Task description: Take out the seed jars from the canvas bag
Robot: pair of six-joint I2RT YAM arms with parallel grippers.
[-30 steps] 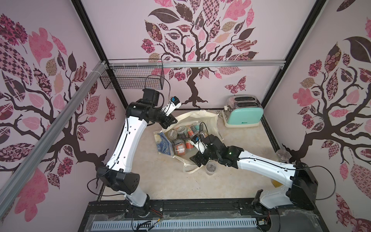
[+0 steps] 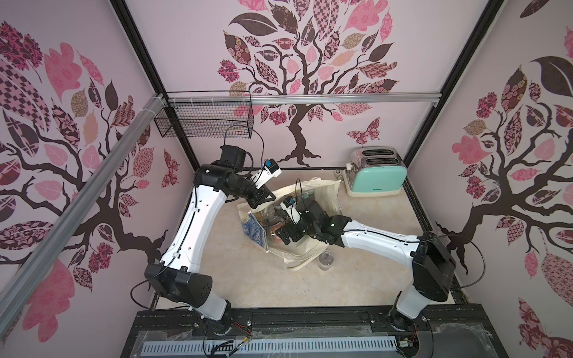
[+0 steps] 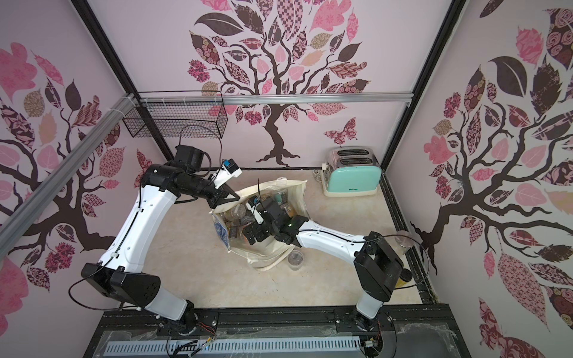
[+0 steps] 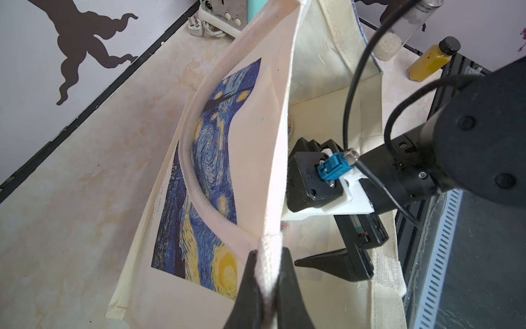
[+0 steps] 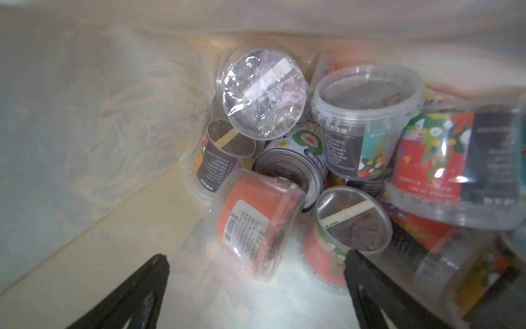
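The cream canvas bag [image 2: 322, 192] lies open in the middle of the table. My left gripper is shut on the bag's rim, holding it up at the back left. My right gripper is open inside the bag, facing several clear seed jars [image 5: 366, 123], some upright, some on their sides. An orange-labelled jar [image 5: 257, 222] lies just ahead between the fingertips, apart from them; another jar [image 5: 345, 233] stands beside it. A single jar [image 3: 295, 259] stands on the table in front of the bag.
A mint toaster [image 2: 376, 176] stands at the back right. A clear jar [image 4: 390, 44] and a yellow bottle [image 4: 432, 60] are at the table's right edge. A wire basket [image 2: 203, 116] hangs above the left arm. The table's left is clear.
My right gripper has moved left and deeper into the bag, over the jars. My left gripper has shifted slightly down and right with the rim.
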